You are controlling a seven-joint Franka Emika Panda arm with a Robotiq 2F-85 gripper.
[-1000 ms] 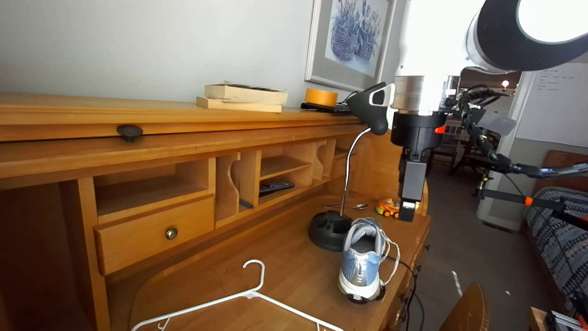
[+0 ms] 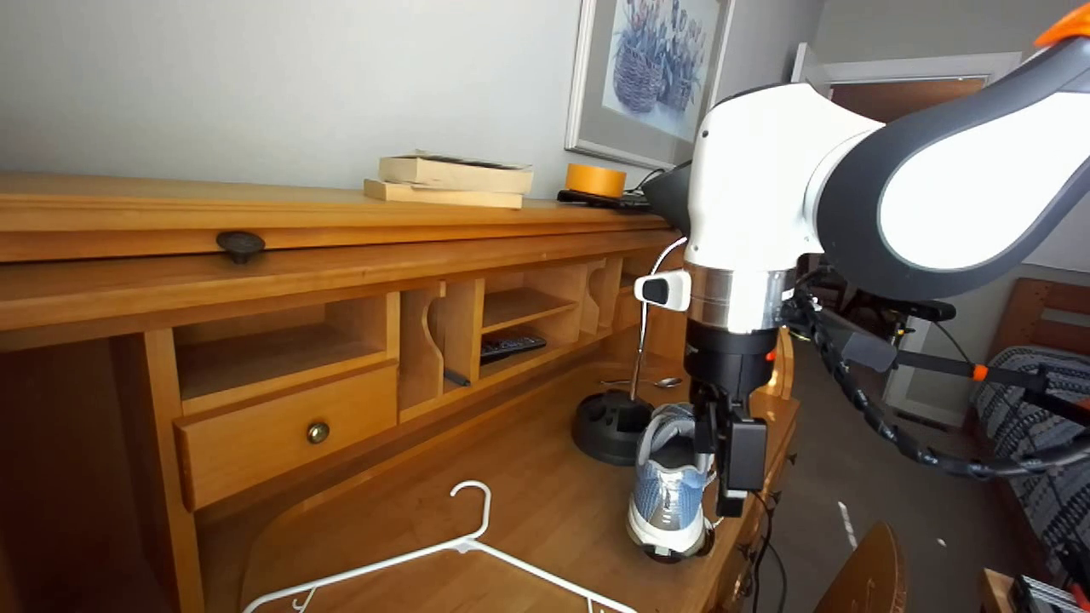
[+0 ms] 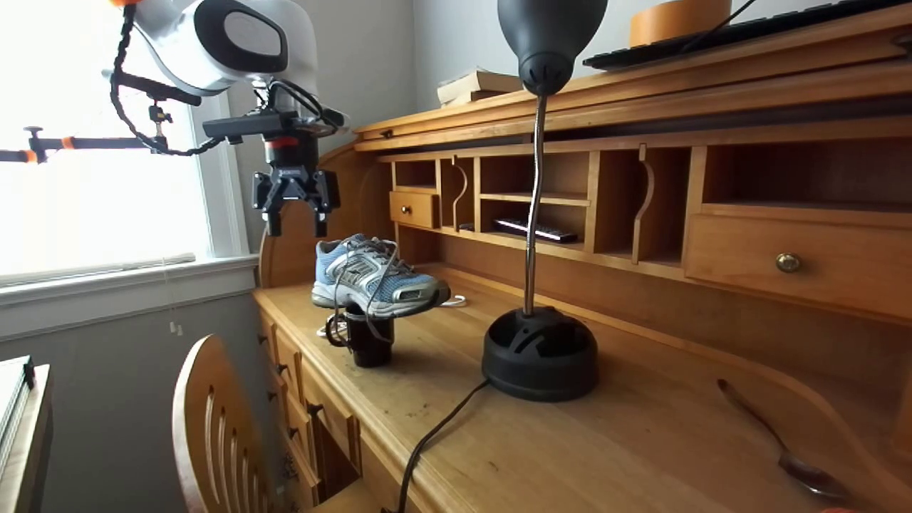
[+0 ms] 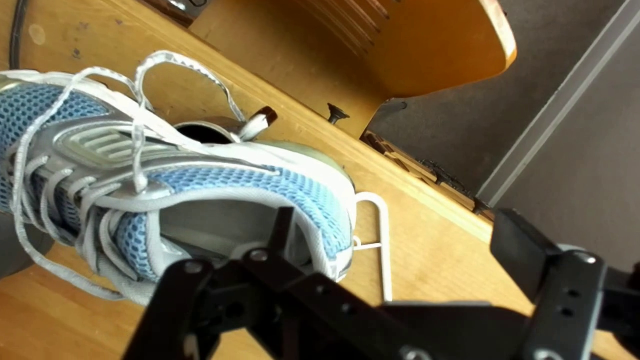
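A blue and silver running shoe [image 3: 372, 275] rests on top of a black mug [image 3: 371, 340] on the wooden desk. My gripper [image 3: 296, 229] hangs above the heel end of the shoe, open, with nothing held. In the wrist view, one finger [image 4: 282, 234] overlaps the shoe's opening, while the other finger [image 4: 522, 255] is out over the desk's front edge. The shoe's white laces [image 4: 141, 114] hang loose over its side. From exterior view 1, the gripper partly covers the shoe [image 2: 666, 490].
A black desk lamp [image 3: 540, 355] stands near the shoe. A white hanger [image 2: 470, 541] lies on the desk on the heel side, and a spoon [image 3: 782, 444] beyond the lamp. A chair [image 3: 218, 427] stands at the desk's front. Cubbyholes and drawers line the back.
Across the last second the arm has come down and toward the shoe, leftward in exterior view 1. Shoe and lamp stay put.
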